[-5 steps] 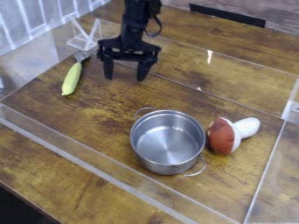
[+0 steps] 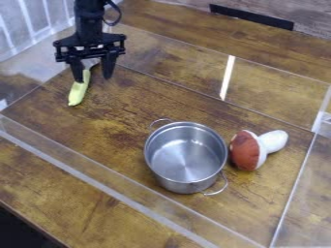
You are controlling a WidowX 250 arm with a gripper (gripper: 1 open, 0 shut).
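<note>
My gripper hangs at the upper left of the camera view, dark and small, directly above a long pale yellow-green object like a corn cob that lies on the wooden table. Its fingers overlap the upper end of that object; whether they are shut on it I cannot tell.
A steel pot stands at the lower middle, with a brown-and-white mushroom-like toy to its right. A thin white strip lies at the upper right. The table's centre is clear. Clear panels border the area.
The arm has moved left from the upper middle to over the yellow-green object. The pot and the mushroom-like toy have not moved.
</note>
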